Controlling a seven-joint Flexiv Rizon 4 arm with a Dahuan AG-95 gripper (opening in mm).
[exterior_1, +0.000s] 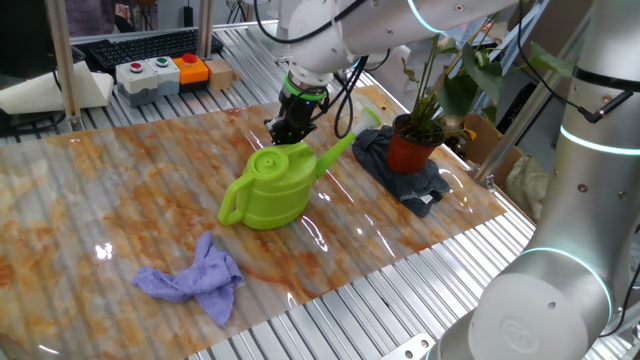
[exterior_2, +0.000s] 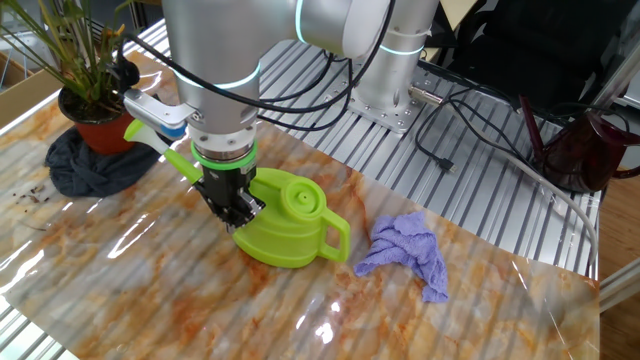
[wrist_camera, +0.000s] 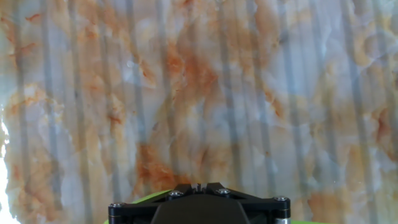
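A lime-green watering can (exterior_1: 272, 195) is upright at the middle of the marbled sheet, its spout toward the potted plant (exterior_1: 410, 150). My gripper (exterior_2: 237, 212) points down at the can's upper part by the spout side, its fingers drawn close together. In the wrist view, the black gripper has its fingertips nearly meeting, with green of the watering can (wrist_camera: 152, 196) showing beneath. It is shut on nothing, not holding the can. The can's base touches the sheet.
A crumpled purple cloth (exterior_2: 405, 253) lies near the can's handle side. The plant stands on a dark cloth (exterior_1: 430, 187). Button boxes (exterior_1: 150, 80) sit at the back, and a dark red kettle (exterior_2: 585, 150) off the sheet. Much of the marbled sheet (exterior_1: 80, 220) is clear.
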